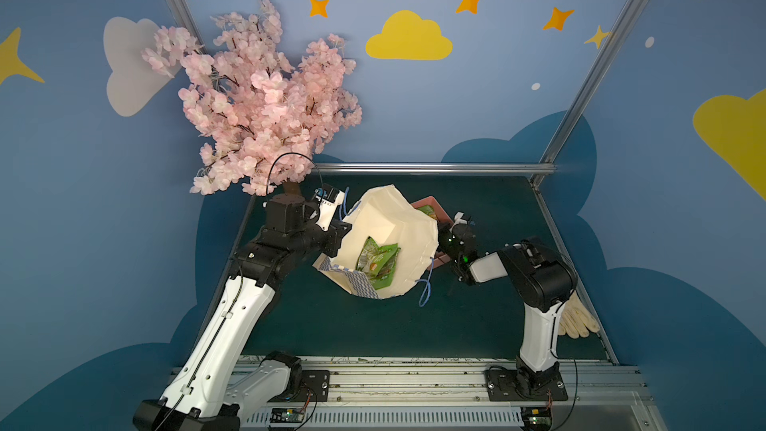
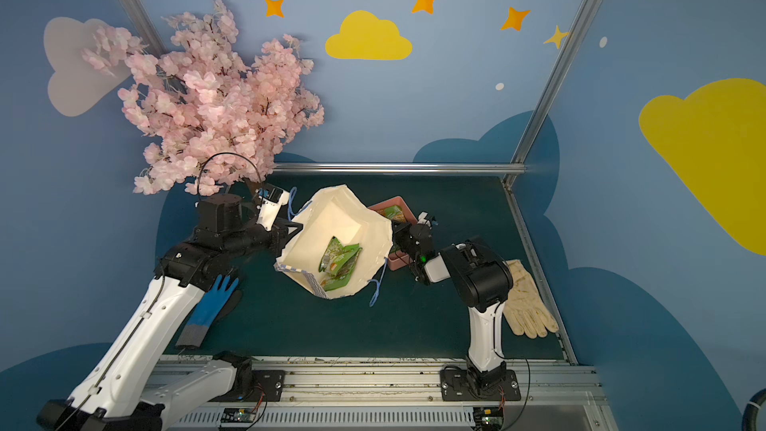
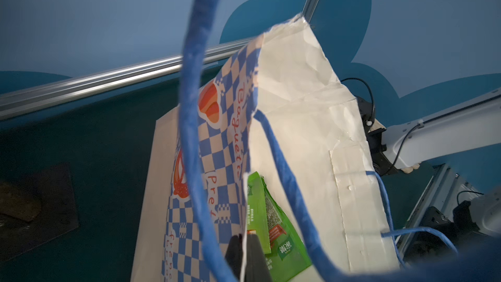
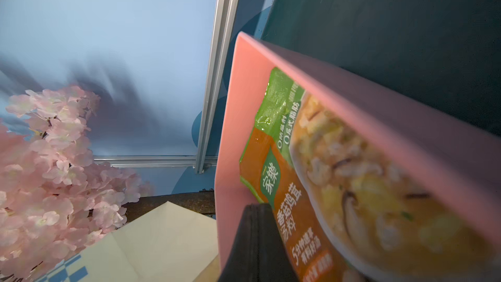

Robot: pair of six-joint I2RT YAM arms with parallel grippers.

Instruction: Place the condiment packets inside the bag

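Observation:
The cream paper bag (image 1: 403, 231) gapes open in mid-table, with several green packets (image 1: 379, 263) inside it. On its left side, my left gripper is shut on the thin bag wall, whose edge runs between its fingers. Close to the bag's right side stands a pink box (image 4: 245, 73). One orange-and-green soup packet (image 4: 281, 177) shows in it, leaning along its inner wall. My right gripper reaches into that box, shut, in front of the packet, and nothing shows between its fingertips. The arm hides part of the box from above.
Blue handles (image 1: 425, 287) loop off the bag, one crossing close before the left wrist camera. A pink blossom tree (image 1: 267, 95) rises behind the left arm. Gloves lie at the sides: cream (image 2: 526, 303) right, blue (image 2: 209, 307) left. The front table strip is clear.

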